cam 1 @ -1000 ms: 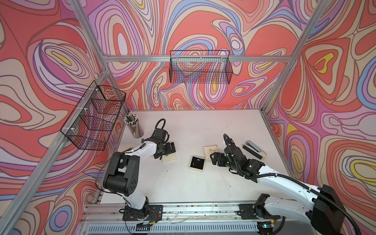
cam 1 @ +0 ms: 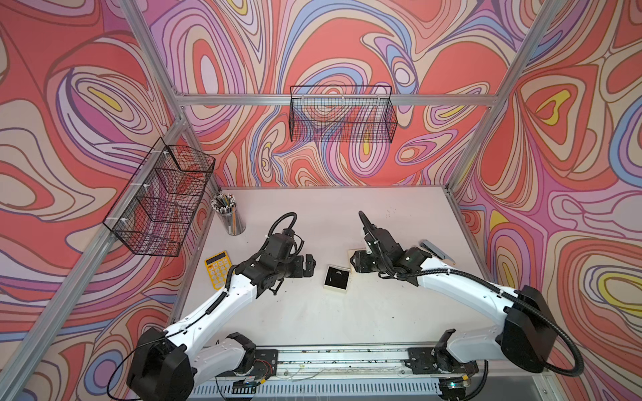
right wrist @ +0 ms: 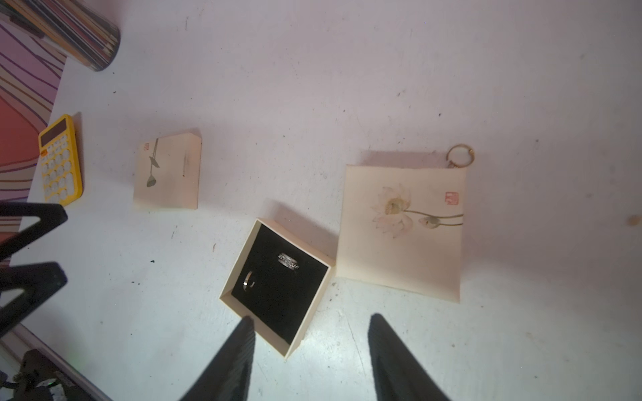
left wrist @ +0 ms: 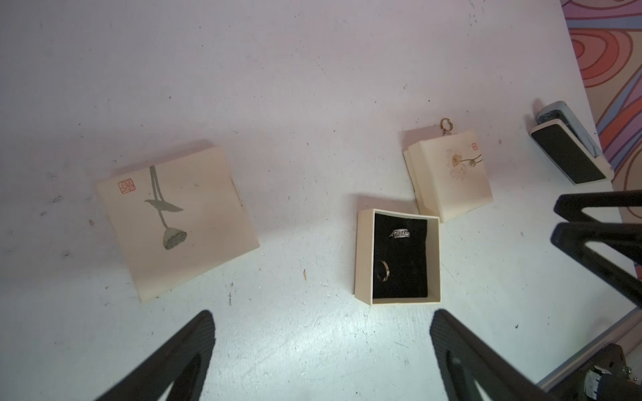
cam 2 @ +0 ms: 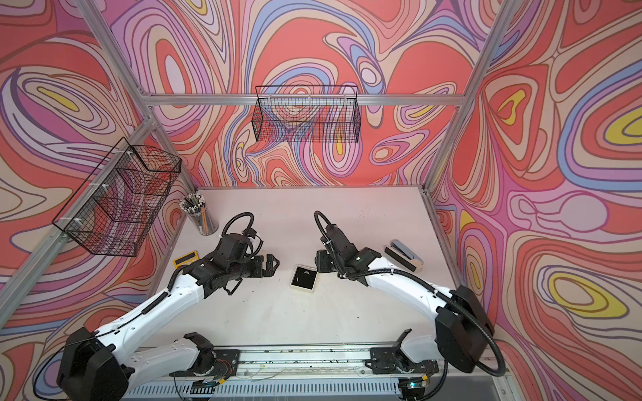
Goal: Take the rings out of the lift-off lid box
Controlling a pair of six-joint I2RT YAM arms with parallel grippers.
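An open cream box with a black insert holds a silver ring and a thin ring. A gold ring lies behind a cream box with a pink lotus lid, right of the open box. My left gripper is open above the table, left of the open box in the top views. My right gripper hovers just right of the open box, fingers apart with nothing between them.
A cream box with a lotus-pod print lies to the left. A calculator and pencil cup stand left, a stapler right. Wire baskets hang on the frame. The back of the table is clear.
My left arm has moved right and its gripper has risen off the left box. My right gripper has moved slightly left and up.
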